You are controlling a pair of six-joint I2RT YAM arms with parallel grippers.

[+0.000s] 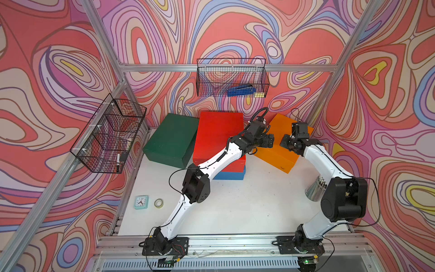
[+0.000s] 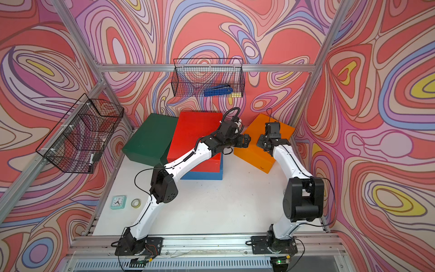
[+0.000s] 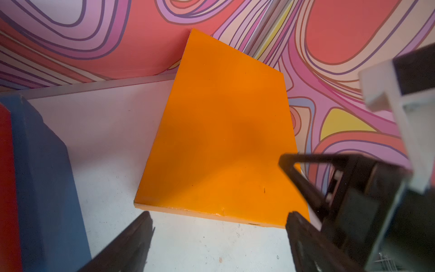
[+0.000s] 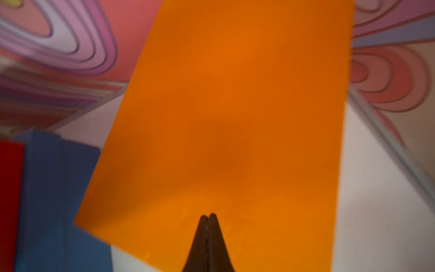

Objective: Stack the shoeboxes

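The orange shoebox (image 1: 277, 156) lies flat on the table at the back right, turned at an angle. To its left, the red shoebox (image 1: 220, 127) sits on top of the blue shoebox (image 1: 231, 175). A green shoebox (image 1: 171, 138) stands left of that pair. Reaching across the red box, my left gripper is open near the orange box's left side, its fingers (image 3: 131, 242) well apart with nothing held. Above the orange box, my right gripper is shut, and nothing shows between its fingertips. Whether it touches the lid cannot be told.
A metal cup (image 1: 315, 189) stands at the right, partly behind the right arm. A small clock (image 1: 141, 202) and a tape roll (image 1: 158, 203) lie front left. Wire baskets (image 1: 232, 81) hang behind and at the left. The front middle of the table is clear.
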